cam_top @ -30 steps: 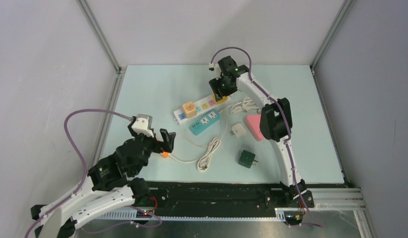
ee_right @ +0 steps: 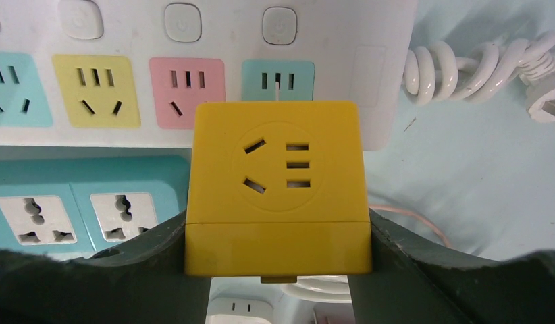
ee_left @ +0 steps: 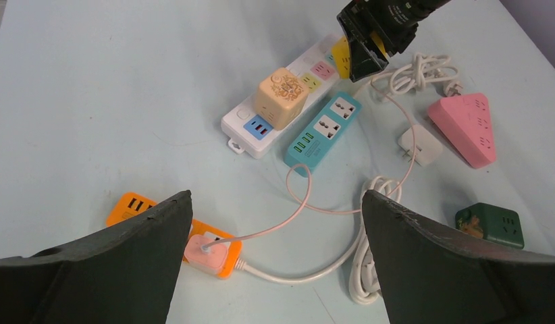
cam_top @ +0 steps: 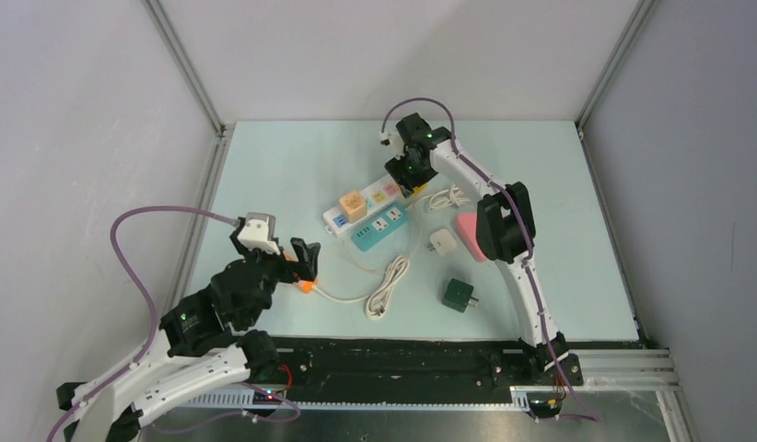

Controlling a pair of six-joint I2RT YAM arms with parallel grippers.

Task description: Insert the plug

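Note:
My right gripper is shut on a yellow cube plug, one finger on each side. A thin prong shows past the plug's far edge, in front of the end teal socket of the white power strip. Part of that socket is covered by the plug, and no prong is seen inside a slot. From the left wrist view the yellow plug is at the strip's far end. Open and empty, my left gripper hangs above the table near the orange strip.
A tan cube plug sits on the white strip. Beside that strip lies a blue strip. A pink plug sits on the orange strip. White and dark green plugs, a pink block and coiled cables lie around.
With the yellow plug in it, my right gripper has shifted slightly toward the front of the table at the strip's right end. The left arm has moved very slightly left.

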